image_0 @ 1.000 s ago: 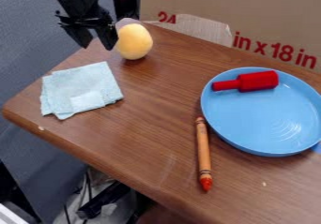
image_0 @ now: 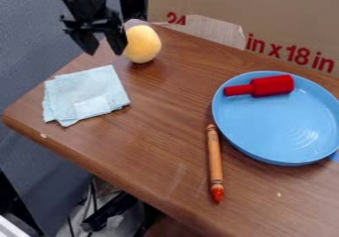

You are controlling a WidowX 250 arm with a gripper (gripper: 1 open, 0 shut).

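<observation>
My black gripper (image_0: 98, 43) hangs at the top left over the table's far-left part, its fingers open and pointing down, just left of a yellow egg-shaped object (image_0: 143, 44). A folded pale blue cloth (image_0: 83, 96) lies on the wooden table below it. On the right, a red cylinder with a narrow handle (image_0: 271, 85) rests on a blue plate (image_0: 276, 132). An orange crayon (image_0: 215, 164) lies just left of the plate.
A cardboard box (image_0: 252, 18) stands behind the table (image_0: 159, 152). The middle of the table is clear. The table's left edge drops to the floor at the lower left.
My gripper has moved very slightly downward; the objects on the table have not visibly moved.
</observation>
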